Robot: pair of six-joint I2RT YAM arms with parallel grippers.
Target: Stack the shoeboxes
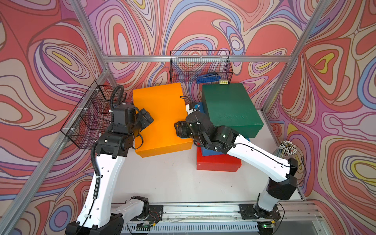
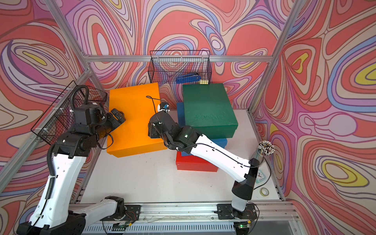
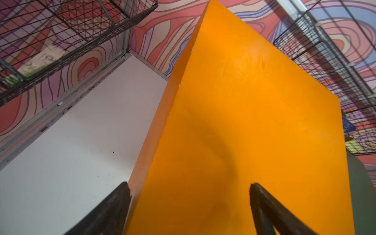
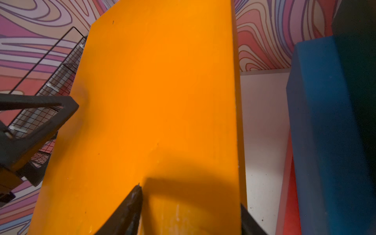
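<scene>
The big orange shoebox (image 1: 162, 109) is up off the table, between my two grippers and slightly turned. On its left side is my left gripper, its fingers well apart, straddling the box's edge. At the right side, my right gripper has its fingers well apart too, one over the orange top and one past the right edge. The fingers of both grippers hold the box. Further right stands a stack: green shoebox (image 1: 231, 105) on top, blue shoebox (image 2: 181, 113) under it, red shoebox (image 1: 217, 161) lowest.
A wire basket (image 1: 199, 70) hangs at the back, another wire basket (image 1: 94, 117) at the left. A round holder packed with thin white-tipped sticks stands by the right edge. The table's front middle (image 1: 168, 182) is bare.
</scene>
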